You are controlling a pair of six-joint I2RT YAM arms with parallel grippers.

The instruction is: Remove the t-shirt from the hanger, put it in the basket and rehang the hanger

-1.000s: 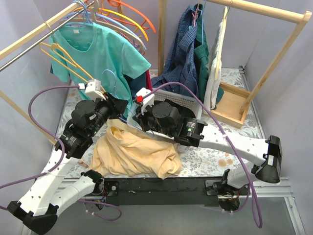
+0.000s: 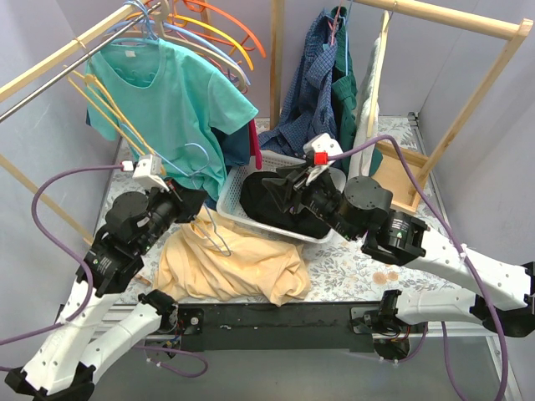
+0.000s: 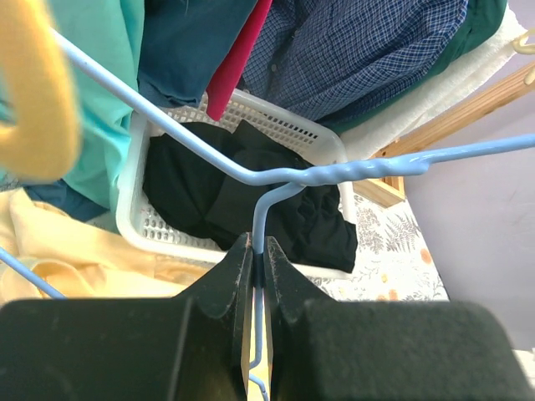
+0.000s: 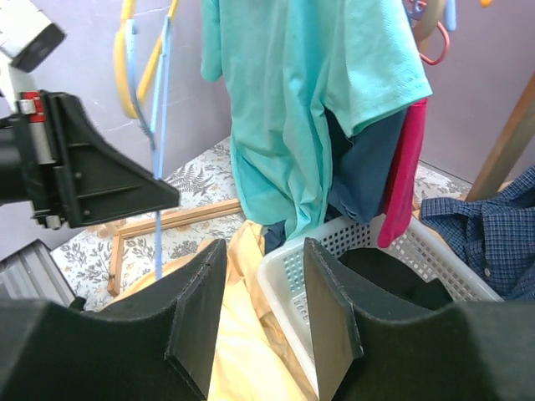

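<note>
My left gripper (image 2: 191, 205) is shut on a light blue wire hanger (image 3: 201, 146), gripped on a vertical part below its twisted neck, with no shirt on it. My right gripper (image 2: 284, 185) is open over the white basket (image 2: 230, 200), nothing between its fingers. A yellow shirt (image 2: 226, 267) lies in a heap at the front of the table, below the left gripper. A teal t-shirt (image 2: 167, 92) hangs on the rail at the back left, behind the blue hanger.
The basket holds black cloth (image 2: 267, 209). Blue checked and green garments (image 2: 305, 100) hang at the back right, beside a wooden box (image 2: 393, 180). Coloured empty hangers (image 2: 242, 50) crowd the left rail (image 2: 50, 63).
My left gripper has moved left and toward the front with the blue hanger. My right gripper has pulled away to the right, apart from the hanger, uncovering more of the basket.
</note>
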